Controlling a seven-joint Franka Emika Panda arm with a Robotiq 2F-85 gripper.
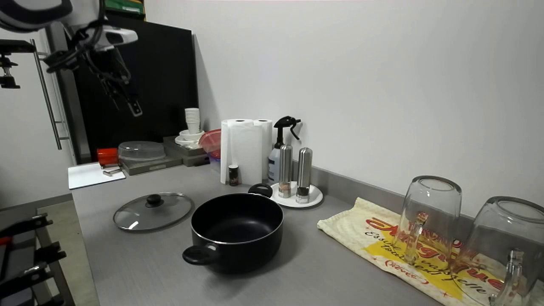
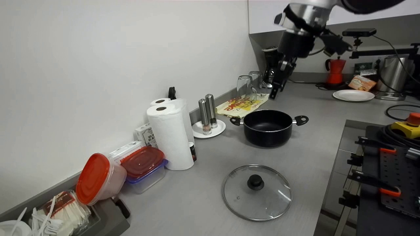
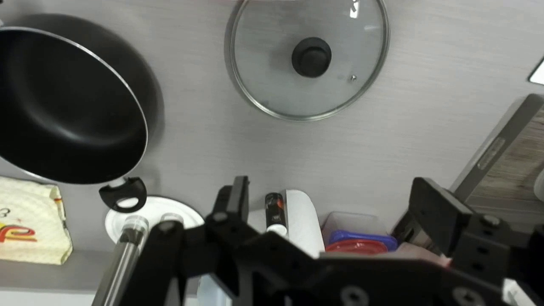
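On the grey counter lies a glass lid (image 1: 176, 211) with a black knob (image 3: 311, 57). Beside it stands an empty black pot (image 1: 237, 250) with two handles, uncovered. My gripper (image 1: 127, 108) hangs in the air, well above the counter, at the upper left of exterior view 1. In the wrist view the gripper shows its two black fingers spread wide, with nothing held between them. The lid appears beyond the fingertips there, and the pot (image 3: 66, 107) is off to the left. Exterior view 2 has the lid (image 2: 257, 204) nearer the camera than the pot (image 2: 267, 129).
Along the wall stand paper towel rolls (image 1: 245, 153), a spray bottle (image 1: 274, 163) and two steel mills on a white plate (image 1: 313, 199). Glass mugs (image 1: 431, 204) rest upside down on a yellow cloth (image 1: 357, 224). Bare counter surrounds the lid.
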